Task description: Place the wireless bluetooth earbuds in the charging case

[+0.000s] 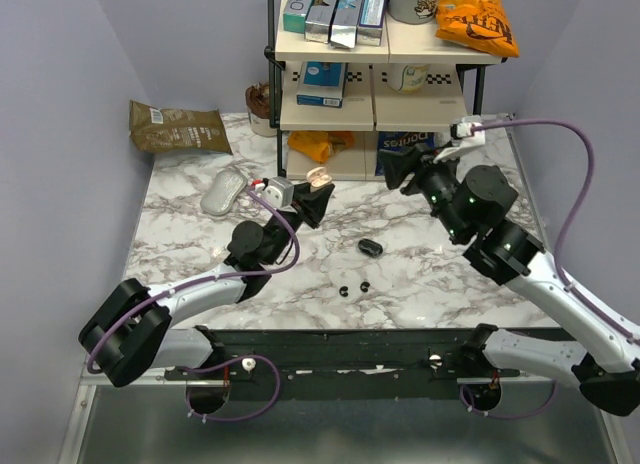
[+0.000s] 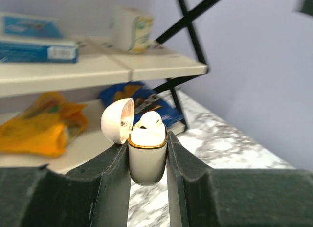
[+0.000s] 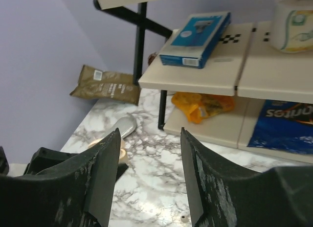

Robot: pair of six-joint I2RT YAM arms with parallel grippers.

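A white charging case (image 2: 146, 156) with its lid raised is held upright by my left gripper (image 1: 318, 199), shut on it. Small white pieces show in its top in the left wrist view; I cannot tell how they are seated. My right gripper (image 1: 400, 169) is open and empty, apart from the case, up and to its right. In the right wrist view its fingers frame bare marble and shelves. A small dark object (image 1: 370, 248) and small black pieces (image 1: 344, 290) lie on the marble tabletop (image 1: 430, 294).
A shelf rack (image 1: 330, 114) with boxes, bags and a cup stands at the back. A brown bag (image 1: 180, 132) and a clear tray (image 1: 224, 191) lie at the left. The front right of the tabletop is clear.
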